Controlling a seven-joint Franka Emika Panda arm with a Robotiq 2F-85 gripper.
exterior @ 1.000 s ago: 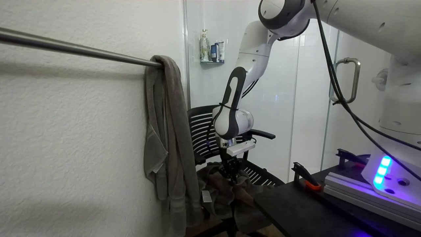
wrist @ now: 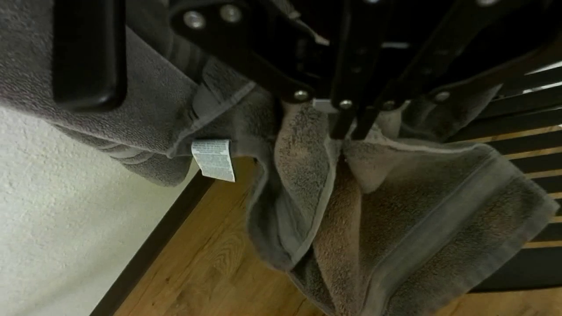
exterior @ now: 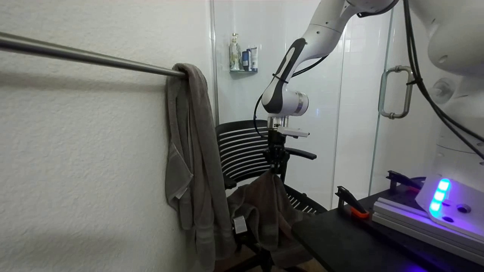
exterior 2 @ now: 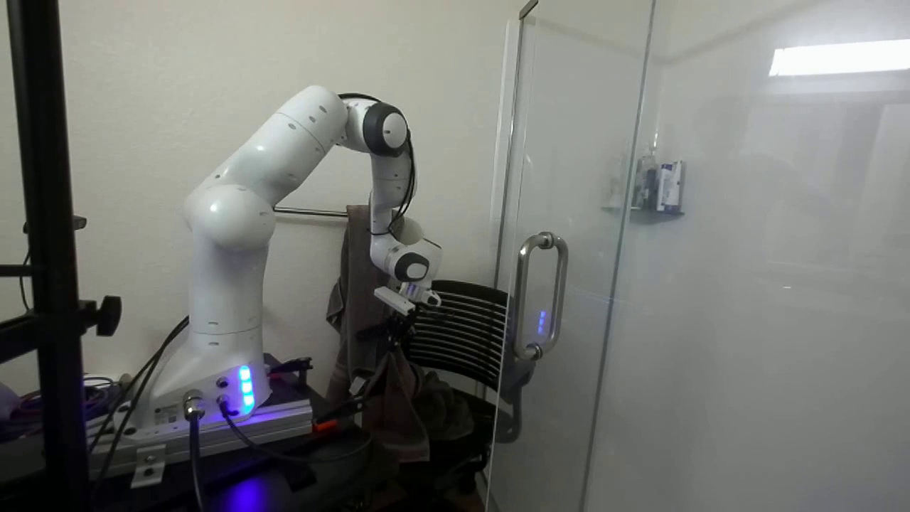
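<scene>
A brownish-grey towel (exterior: 268,199) hangs bunched from my gripper (exterior: 273,168), above the seat of the black chair. Its top is gathered to a peak at my fingertips, and its lower part drapes over the chair seat and its front edge. In the wrist view my gripper is shut, with the folds of the towel (wrist: 337,210) running down from between its fingers. A white label (wrist: 213,159) sticks out from the towel's edge on the left. From the other side, the same towel (exterior 2: 397,409) hangs below the wrist.
A second grey towel (exterior: 193,149) hangs over the end of the metal bar (exterior: 90,55) on the wall, left of my gripper. The chair (exterior: 240,149) stands behind. A black table (exterior: 358,240) with clamps lies to the right; the glass shower door has a metal handle (exterior 2: 539,294).
My gripper has risen from the chair seat and shifted slightly right. The towel's gathered part has come up with it, stretching from a low heap into a hanging peak.
</scene>
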